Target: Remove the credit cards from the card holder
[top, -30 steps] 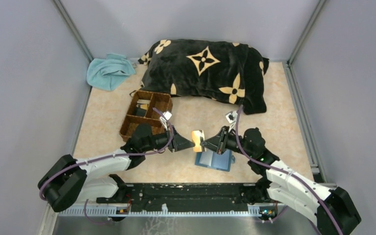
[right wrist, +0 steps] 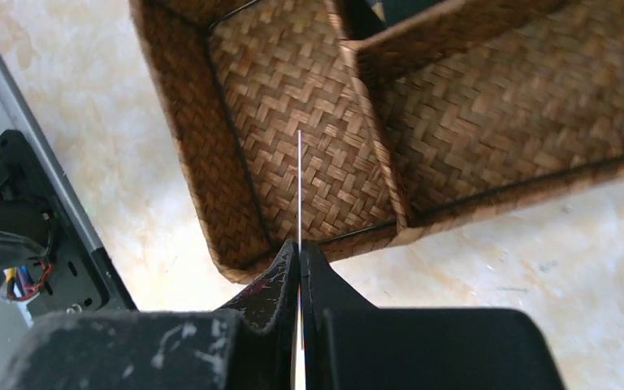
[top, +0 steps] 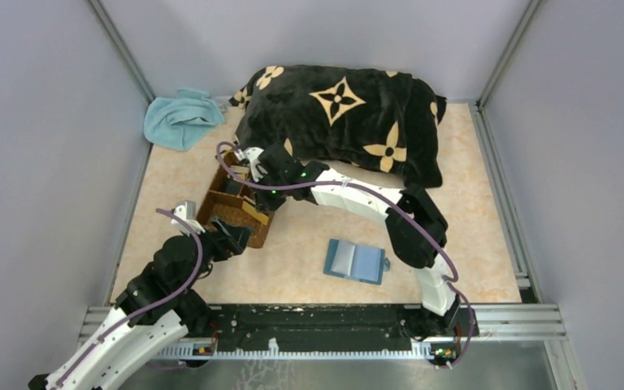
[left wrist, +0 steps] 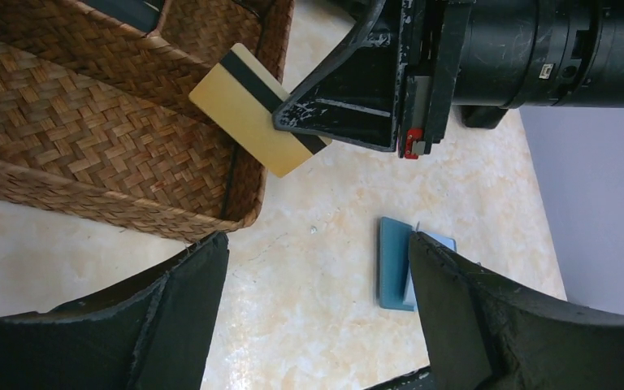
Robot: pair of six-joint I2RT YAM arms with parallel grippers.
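A yellow card (left wrist: 248,110) with a black stripe is pinched in my right gripper, whose fingers are shut on it. In the right wrist view the card shows only as a thin edge, standing over the large front compartment of the woven basket (right wrist: 398,179). The top view has the card (top: 255,213) at the basket's right side. The blue card holder (top: 366,262) lies opened out on the table, front right of the basket. My left gripper stands open and empty at the basket's front corner, its fingers wide apart.
Dark things (top: 232,186) sit in one rear compartment of the basket. A patterned black cushion (top: 341,122) fills the back, with a teal cloth (top: 180,119) at back left. Bare tabletop (top: 479,236) lies to the right.
My right gripper has carried the card leftward from above the holder to the basket, lately toward the front compartment. My left arm has drawn back leftward from the holder.
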